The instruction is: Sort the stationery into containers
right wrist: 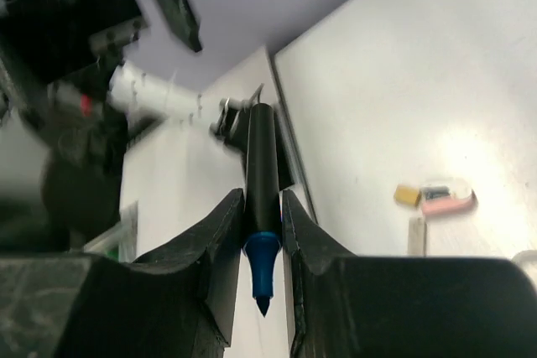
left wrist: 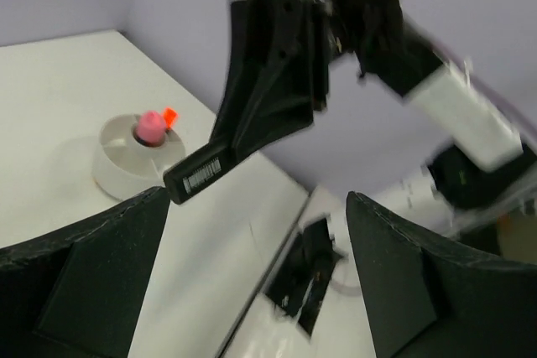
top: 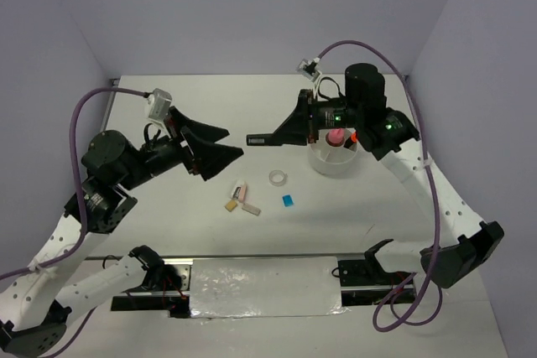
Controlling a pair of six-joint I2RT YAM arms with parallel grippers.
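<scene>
My right gripper point(top: 285, 138) is shut on a dark marker point(right wrist: 261, 165) with a blue section and pointed tip, held above the table. My left gripper point(top: 216, 147) stands open and empty, apart from it at the left. A white round container point(top: 327, 162) behind the right arm holds a pink item point(left wrist: 151, 127) and an orange one point(left wrist: 169, 117). Loose on the table lie a yellow block point(top: 231, 204), pink-and-white items point(top: 240, 191), a beige bar point(top: 251, 209), a tape ring point(top: 278, 178) and a blue block point(top: 288, 200).
The white table point(top: 151, 224) is otherwise largely clear, especially at the back and left. Grey walls border it behind and at both sides. Both arms reach over it from the near corners.
</scene>
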